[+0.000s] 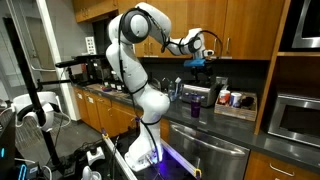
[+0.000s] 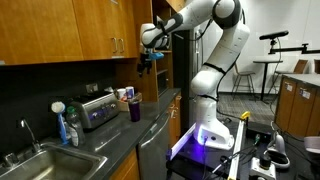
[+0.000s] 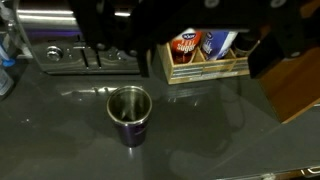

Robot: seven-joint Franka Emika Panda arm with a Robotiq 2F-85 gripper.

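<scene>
A dark purple cup (image 3: 130, 132) with a silvery rim stands upright on the grey counter (image 3: 190, 150) in the wrist view, and its inside looks empty. The same cup (image 2: 135, 114) is near the counter's edge in exterior view 2. My gripper (image 1: 198, 73) hangs well above the counter, pointing down and touching nothing. In the wrist view its dark, blurred fingers (image 3: 122, 38) stand wide apart at the top, so it is open with nothing between them. The cup is below it and apart from it.
A silver toaster (image 3: 62, 45) stands behind the cup. To its right, a wooden crate (image 3: 207, 69) holds several packages and containers. A sink (image 2: 75, 165) and bottles lie farther left. Wooden cupboards (image 1: 246, 35) hang above; the counter right of the cup is clear.
</scene>
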